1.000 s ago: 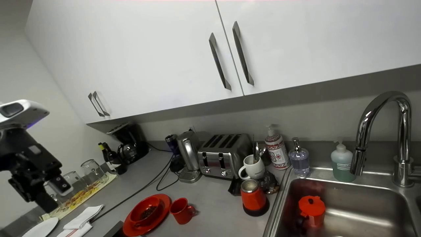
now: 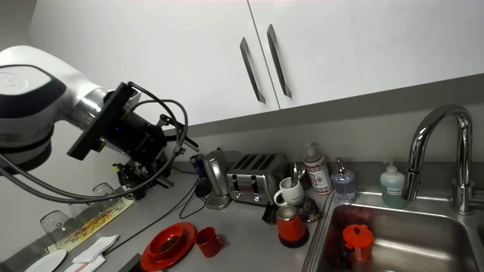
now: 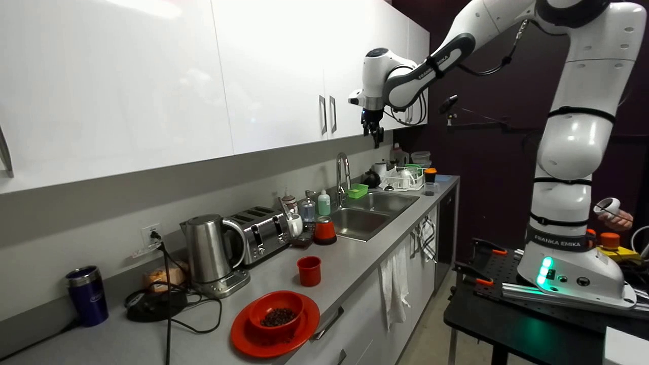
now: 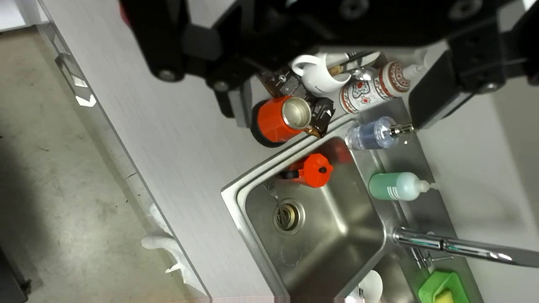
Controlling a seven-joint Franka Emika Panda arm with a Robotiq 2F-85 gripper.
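Observation:
My gripper [image 2: 180, 164] hangs in the air at the upper left of exterior view 1, its fingers spread and empty. In the wrist view, one finger pad [image 4: 243, 107] shows at left and the other at right, with countertop things visible below. An orange moka pot base [image 4: 276, 121], open at the top, stands on the counter beside the sink. Inside the sink lies the orange lidded pot top [image 4: 316, 171] with a black handle. A red mug [image 2: 209, 241] stands near a red bowl [image 3: 277, 300] of dark beans on a red plate [image 3: 309, 322].
A steel sink [image 4: 313, 257] holds a fork by its drain. Along the wall stand a kettle [image 3: 204, 249], toaster [image 3: 261, 234], white mug [image 2: 290, 192] with utensils, several bottles and a tall faucet [image 2: 415, 158]. White cabinets [image 2: 159, 54] overhang the counter. Counter is otherwise clear around the red mug.
The arm has come further into exterior view 1, moving right and up and turning, so the gripper now points right. The countertop things have not moved.

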